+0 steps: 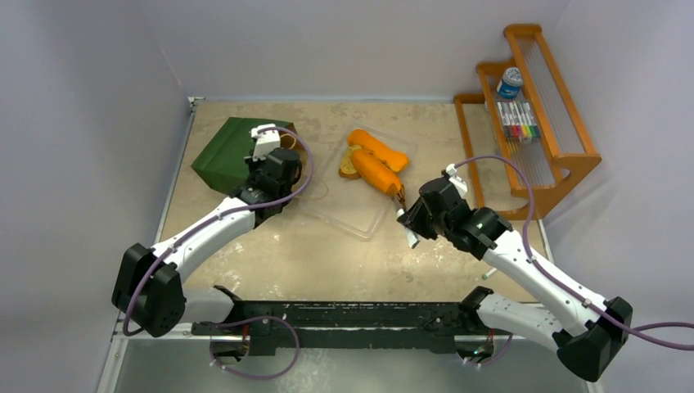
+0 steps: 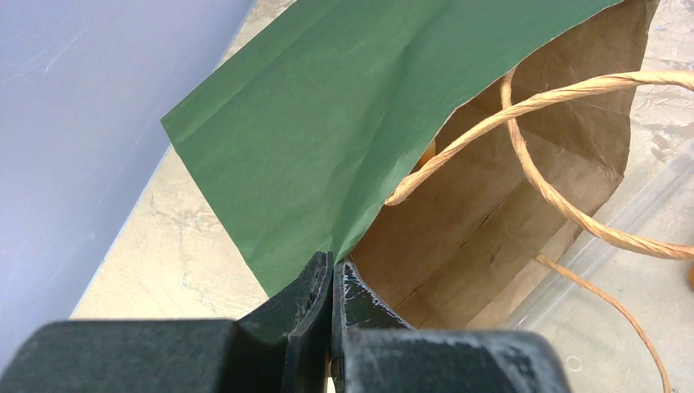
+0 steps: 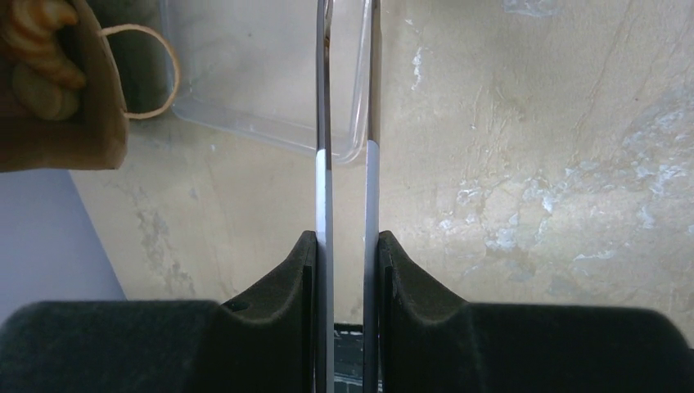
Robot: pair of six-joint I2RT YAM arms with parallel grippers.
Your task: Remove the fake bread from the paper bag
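The green paper bag (image 1: 221,164) lies on its side at the left, twisted handles and brown inside showing. My left gripper is shut at its opening's rim; whether paper is between the fingers is unclear. Bread pieces (image 3: 49,82) show inside the bag in the right wrist view. In the clear tray (image 1: 344,213) lie an orange loaf (image 1: 372,170), another orange loaf (image 1: 386,150) and a slice (image 1: 348,168). My right gripper (image 1: 399,199) is at the front end of the nearer loaf, holding white-handled tongs part open; what lies between their tips is hard to tell.
A wooden rack (image 1: 565,160) with markers and a jar stands at the right. A white stick lies at the front right. The table's front middle (image 1: 311,270) is clear. Walls border the back and sides.
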